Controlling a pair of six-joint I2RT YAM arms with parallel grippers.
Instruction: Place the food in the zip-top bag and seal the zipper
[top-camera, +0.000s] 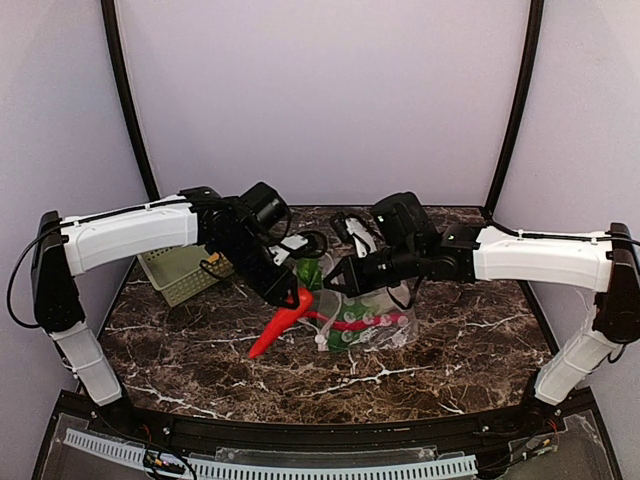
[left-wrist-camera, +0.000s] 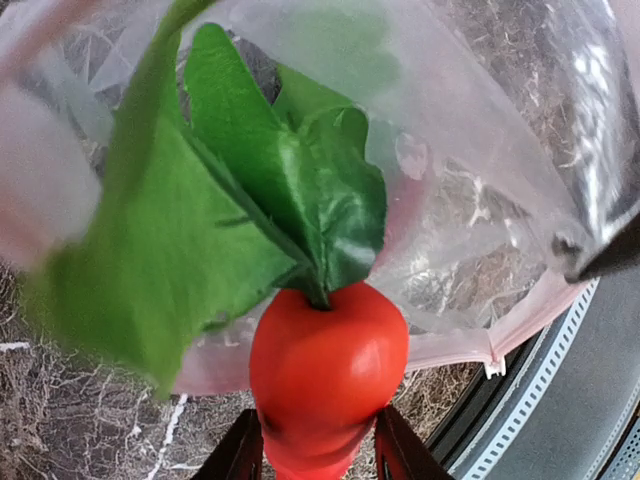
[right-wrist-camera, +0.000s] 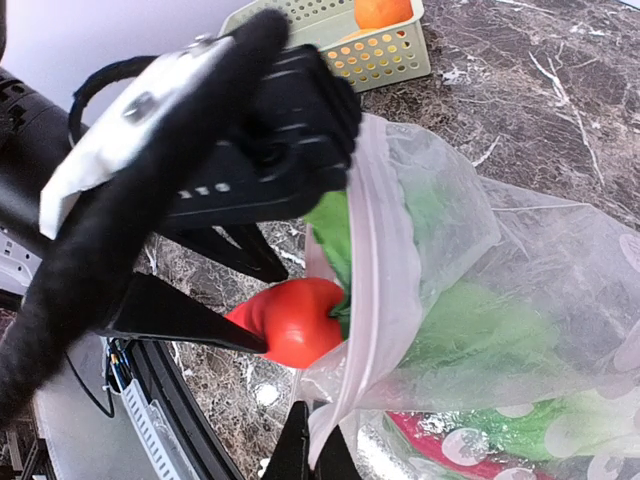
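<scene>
The red carrot (top-camera: 276, 328) slants outside the zip top bag (top-camera: 385, 332) in the top view, its root towards the lower left. Its green leaves (left-wrist-camera: 300, 180) reach into the bag mouth in the left wrist view, while the red body stays out. My left gripper is shut on the carrot just below its thick end. The right gripper is shut on the bag's rim (right-wrist-camera: 366, 270), keeping it raised. Part of the leaves is hidden behind the film in the right wrist view.
Red and green food (right-wrist-camera: 460, 440) shows through the bag. A pale green basket (top-camera: 185, 280) stands behind the left arm; an orange (right-wrist-camera: 383, 12) lies in it. Bare marble table (top-camera: 450, 375) lies in front and to the right.
</scene>
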